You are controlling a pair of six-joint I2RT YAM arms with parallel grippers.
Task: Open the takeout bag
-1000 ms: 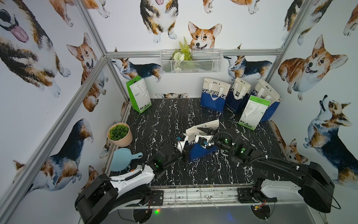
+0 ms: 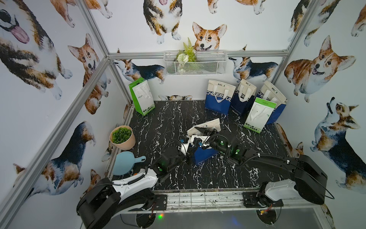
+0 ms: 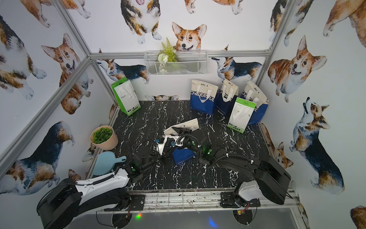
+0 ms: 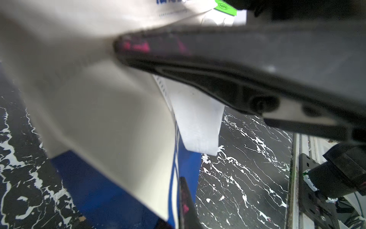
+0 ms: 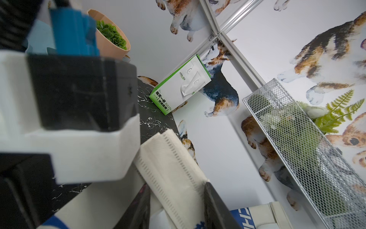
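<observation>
The takeout bag (image 2: 204,154), cream-topped with a blue lower part, is tilted at the table's middle, largely hidden by both arms. In the left wrist view my left gripper is low at the bag's side, shut on its thin edge. A dark finger with pink marks reaches across the cream paper above it. My right gripper is open, with the folded cream top (image 5: 167,160) between and just beyond its fingertips.
Blue bags (image 2: 217,103) and a green-white bag (image 2: 259,116) stand at back right, another green-white bag (image 2: 143,97) at back left. A plant pot (image 2: 122,143) and light-blue pan (image 2: 124,164) occupy the left edge. Back middle is clear.
My right arm and gripper have moved left and slightly up in the top left view. The bag's cream top has shifted left and back. The left arm looks unchanged.
</observation>
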